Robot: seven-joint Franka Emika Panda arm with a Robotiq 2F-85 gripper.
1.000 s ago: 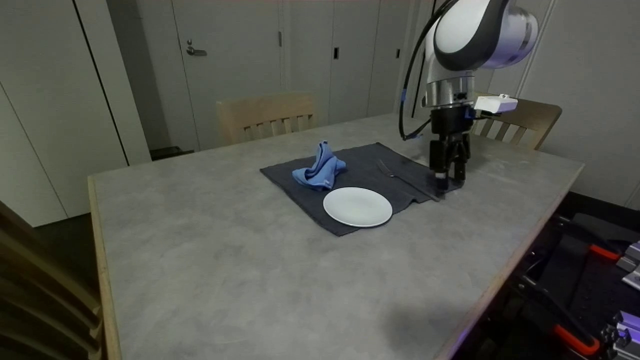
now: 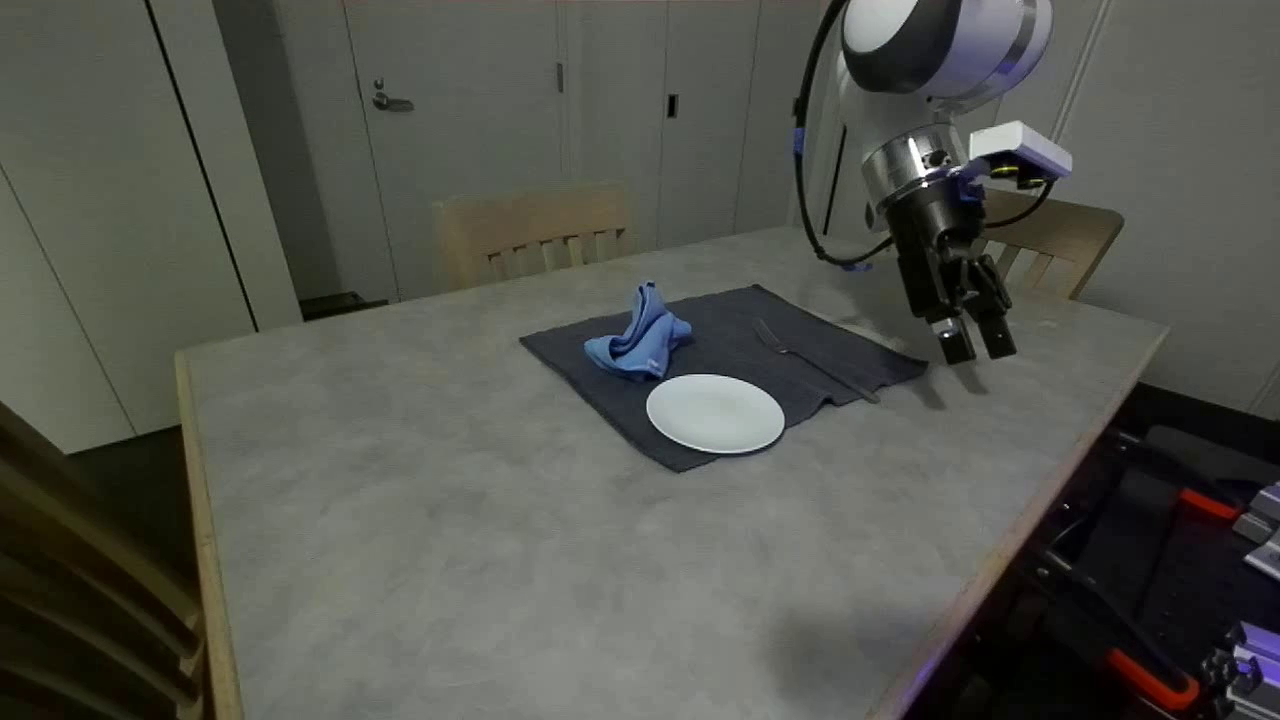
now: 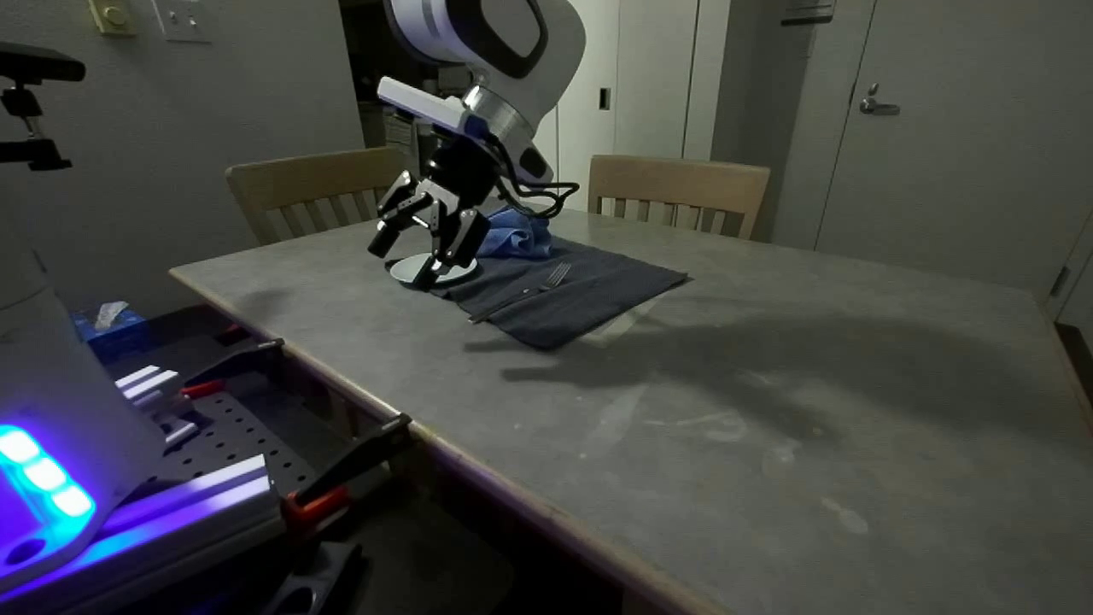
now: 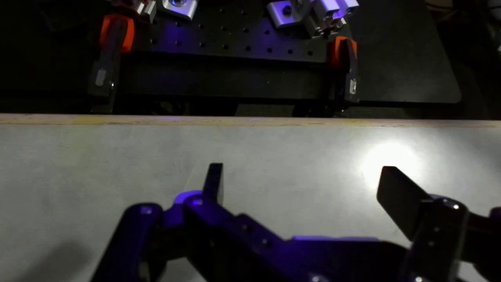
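My gripper (image 2: 976, 350) hangs tilted above the bare tabletop, just right of the dark cloth mat (image 2: 732, 324) in the first exterior view. Its fingers stand apart in the wrist view, gripper open over plain table with nothing between them. Across the mat's right part lies a fork (image 2: 816, 364), its handle end reaching the mat's edge. A white plate (image 2: 715, 414) rests on the mat's near corner, slightly overhanging it. Behind the plate sits a folded blue napkin (image 2: 643, 338), bunched up to a point. In the second exterior view the gripper partly covers the plate (image 3: 415, 270).
The grey table (image 2: 480, 576) is clear in front and to the left. Wooden chairs (image 2: 540, 234) stand beyond it. Past the table edge (image 4: 249, 120), clamps (image 4: 105, 70) and metal brackets sit on a dark mount.
My gripper has risen from beside the fork's handle, moved right off the mat and tilted. Fork, plate, napkin and mat look unmoved.
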